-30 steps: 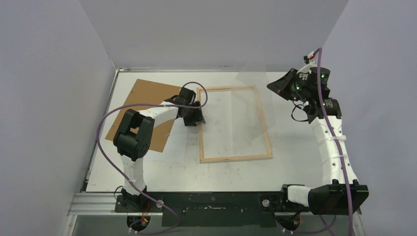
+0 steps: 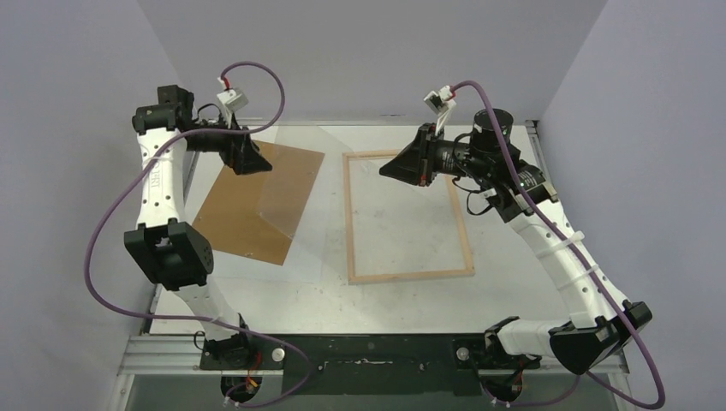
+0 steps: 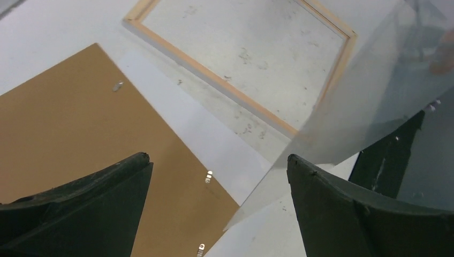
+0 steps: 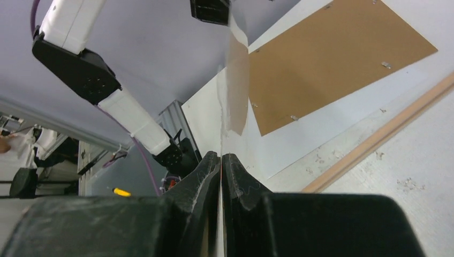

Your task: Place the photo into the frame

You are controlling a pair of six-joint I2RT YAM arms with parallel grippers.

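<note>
A clear, thin sheet hangs from my right gripper, which is shut on its edge; it appears almost edge-on in the right wrist view. In the top view my right gripper [image 2: 383, 173] is above the wooden frame [image 2: 349, 223]. Over the brown backing board [image 2: 265, 193] at left stands my left gripper [image 2: 264, 165], open. The left wrist view shows the clear sheet's corner reaching into the space between the left fingers; contact cannot be judged. A white sheet [image 3: 201, 123] lies partly under the board; its picture side is not visible.
Small metal clips [image 3: 208, 176] sit along the board's edges. A strip of white table [image 2: 338, 308] in front of the frame is clear. Grey walls [image 2: 659, 171] close in both sides, and purple cables [image 2: 103, 223] loop along both arms.
My right gripper has moved left with the clear sheet, from the frame's far right to above its inside. The left gripper has moved from the frame's left edge back over the board.
</note>
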